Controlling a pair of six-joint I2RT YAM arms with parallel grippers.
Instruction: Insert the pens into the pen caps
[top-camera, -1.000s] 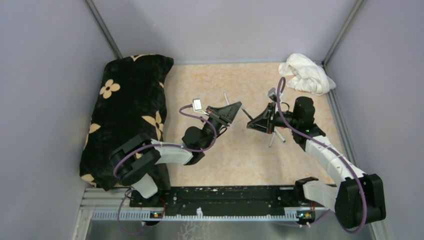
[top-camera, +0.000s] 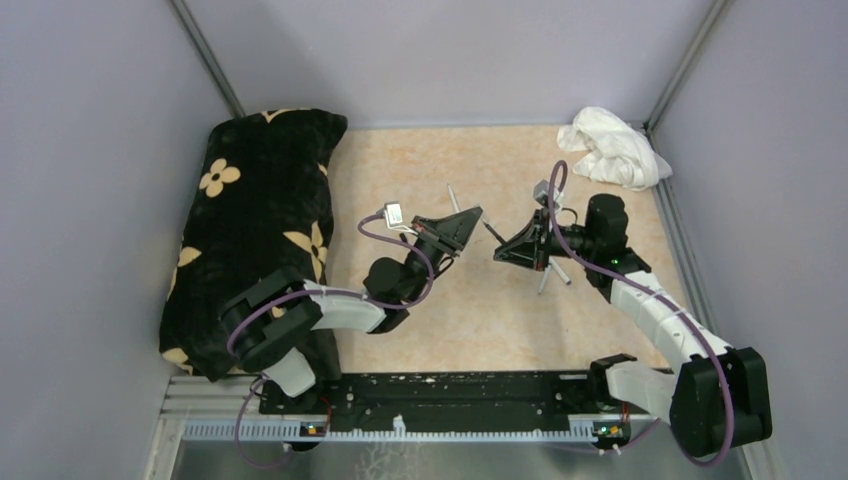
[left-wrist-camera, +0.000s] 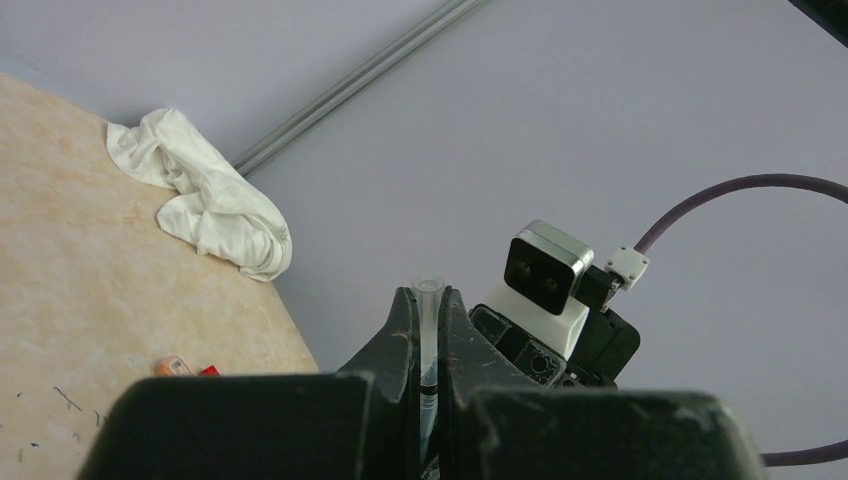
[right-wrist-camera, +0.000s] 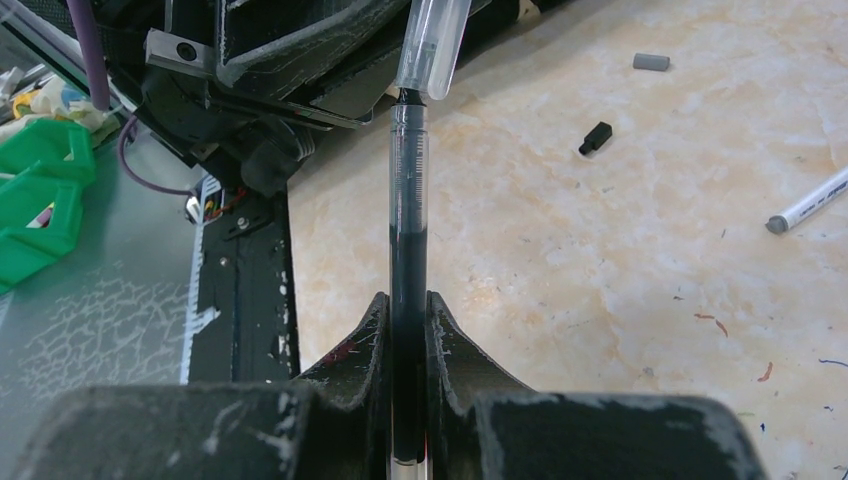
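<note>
A black-filled clear pen (right-wrist-camera: 408, 200) stands upright in the right wrist view, with my right gripper shut on it. Its black tip meets the left part of the mouth of a clear cap (right-wrist-camera: 433, 50); whether the tip is inside cannot be told. In the left wrist view, my left gripper is shut with a clear cap (left-wrist-camera: 428, 325) between its fingertips. From above, the left gripper (top-camera: 477, 213) and the right gripper (top-camera: 503, 245) face each other over the middle of the table, the dark pen (top-camera: 493, 232) bridging the gap.
Another pen (top-camera: 453, 197) lies beyond the left gripper, and two white pens (top-camera: 560, 271) lie under the right one. A black cap (right-wrist-camera: 596, 138) and a grey cap (right-wrist-camera: 651, 62) are on the table. White cloth (top-camera: 612, 150) fills the back right corner; a dark pillow (top-camera: 265, 220) stands left.
The right gripper has shifted very slightly with its pen, and the pen's far end now appears a little lower in the top view. The left arm looks almost still.
</note>
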